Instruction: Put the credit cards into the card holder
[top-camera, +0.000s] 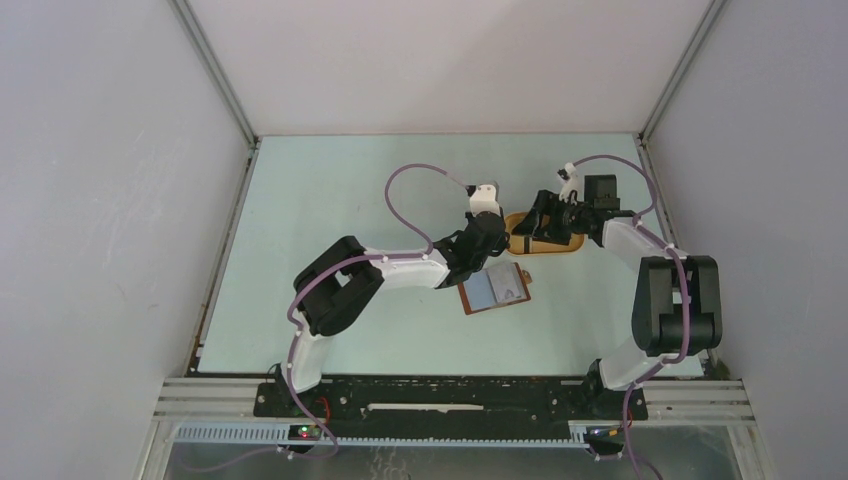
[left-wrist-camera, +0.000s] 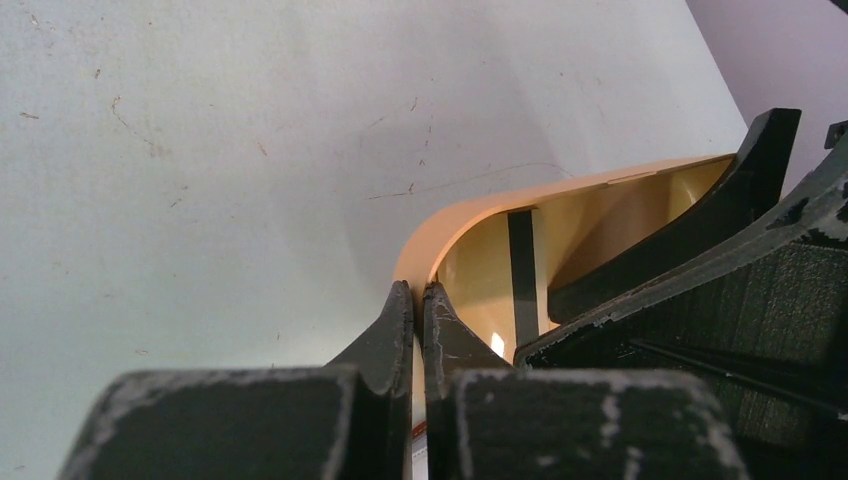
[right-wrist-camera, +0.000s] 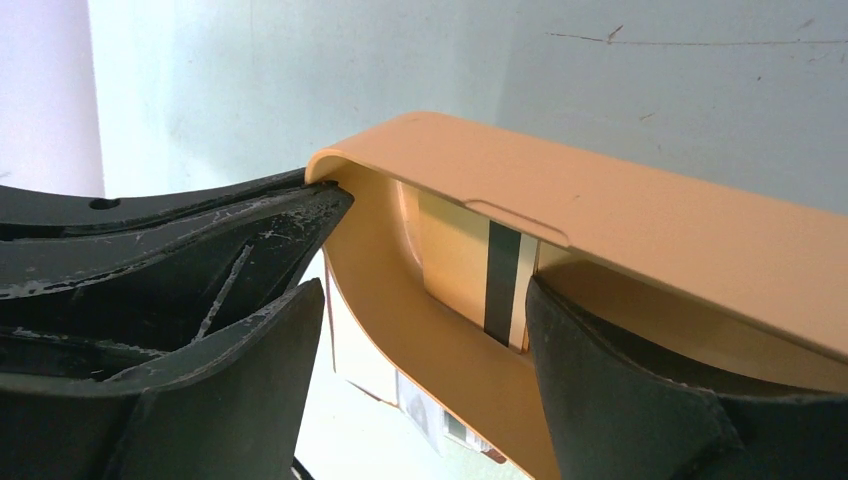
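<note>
A card (right-wrist-camera: 460, 250) with a black stripe rests inside a shallow tan tray (top-camera: 515, 245). In the right wrist view, my right gripper is part open over the tray, one finger at the card's right edge; no grip on the card shows. The left gripper is shut at the tray's left corner, with the tray's thin rim (left-wrist-camera: 408, 262) between its fingertips. An open card holder (top-camera: 495, 287) with a brown edge lies flat in front of the tray, a pale card-like piece showing on its right half.
Both grippers stand close together at the tray, the left fingers near the right gripper. A small brown tab (top-camera: 527, 277) sticks out at the holder's right side. The left half of the white table (top-camera: 300, 190) is clear.
</note>
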